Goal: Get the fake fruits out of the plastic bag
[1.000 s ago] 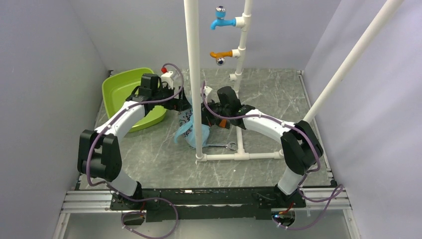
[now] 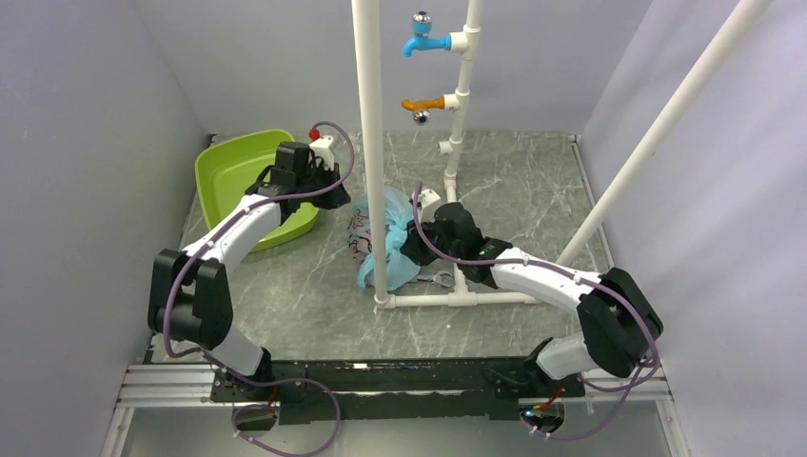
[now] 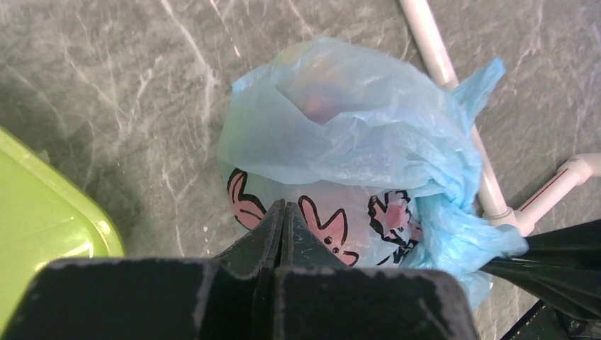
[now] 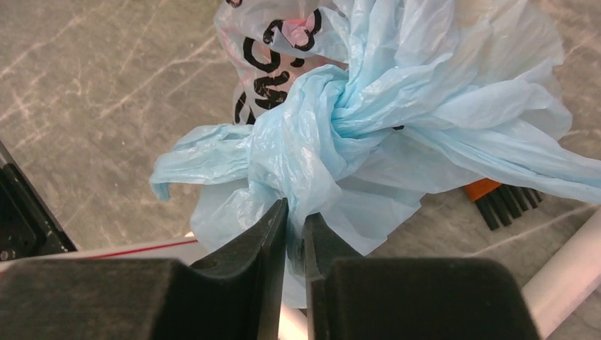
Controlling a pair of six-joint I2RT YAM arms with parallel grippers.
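Observation:
A light blue plastic bag (image 3: 347, 120), knotted and printed with pink rabbits, lies on the grey marbled floor. Faint pinkish and yellowish shapes show through its film in the left wrist view; the fruits themselves are hidden inside. The bag's twisted knot (image 4: 298, 156) is held by my right gripper, its fingers closed on the film. My left gripper is shut with nothing between its fingertips. From the top it stands left of the bag (image 2: 398, 238), clear of it, near the green basin (image 2: 217, 190).
White pipes (image 2: 373, 143) rise beside and in front of the bag, with a floor pipe (image 2: 428, 300) along its near side. A wrench (image 2: 440, 279) lies at the bag's near right. An orange-and-black brush (image 4: 496, 202) shows behind the bag. Floor at the front left is clear.
My left gripper, first at the bag, is now clear of it to the left. Its fingers missed the light blue bag, closing without catching any of the plastic. My right gripper has moved right and nearer the front, taking the knot along.

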